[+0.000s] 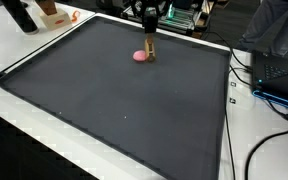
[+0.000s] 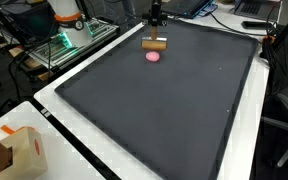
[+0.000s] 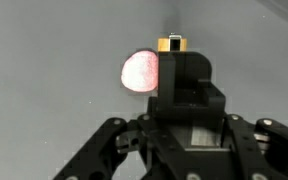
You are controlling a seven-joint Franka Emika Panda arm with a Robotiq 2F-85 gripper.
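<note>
My gripper is shut on a wooden piece (image 3: 172, 44), whose end shows just past the black fingers in the wrist view. In exterior view 2 this wooden piece (image 2: 155, 44) has an upright stem below the gripper (image 2: 155, 20) and a wider crosswise part at its foot, close to the grey board. Whether it touches the board I cannot tell. Right beside it lies a round pink object (image 1: 140, 56), pale pink from above in the wrist view. Part of the wooden piece is hidden by the fingers.
The grey board (image 1: 114, 100) is otherwise bare, with wide free room in front of the gripper. Cables (image 1: 269, 135) run over the white table on the right. A cardboard-coloured box (image 2: 24, 153) stands off the board at the near left corner.
</note>
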